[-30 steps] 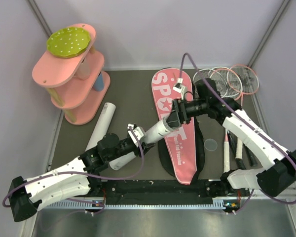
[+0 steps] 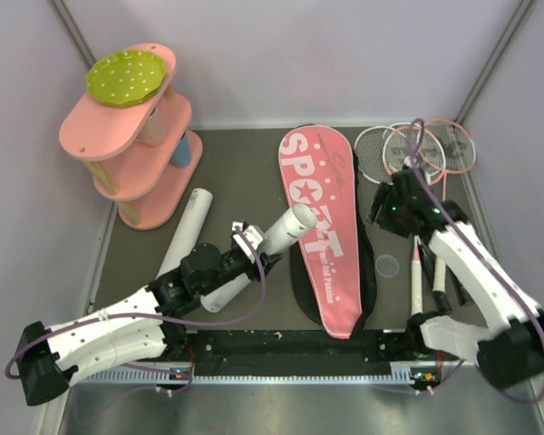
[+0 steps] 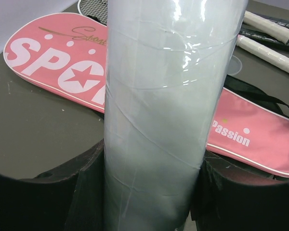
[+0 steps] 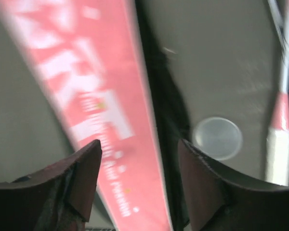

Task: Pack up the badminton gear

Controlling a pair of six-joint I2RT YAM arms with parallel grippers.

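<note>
My left gripper is shut on a white shuttlecock tube, held tilted beside the pink racket bag. A second white tube lies on the mat at left, and the held one's lower end shows below the gripper. My right gripper is open above the bag and a small clear disc, nothing between its fingers; its view is blurred. Several rackets lie at the back right, their handles toward the front.
A pink three-tier shelf with a green polka-dot plate stands at the back left. Bare mat lies between shelf and bag.
My right gripper has left the held tube's upper end and moved to the right, empty. My left gripper still holds the tube in about the same place.
</note>
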